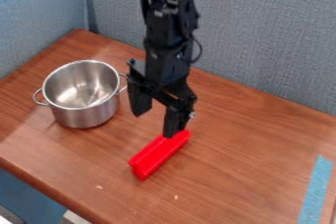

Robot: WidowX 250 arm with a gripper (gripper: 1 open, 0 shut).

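Observation:
My black gripper (155, 106) hangs low over the middle of the wooden table, its two dark fingers apart. The finger nearer the right sits just above the far end of a red bar (155, 156), which lies diagonally on the table. I cannot tell whether it touches the bar. Left of the gripper stands a steel pot (82, 88) with two wire handles.
Grey-blue padded walls (262, 41) close off the back and left. A light blue strip (315, 189) lies at the right edge. The right half of the table (256, 140) is clear.

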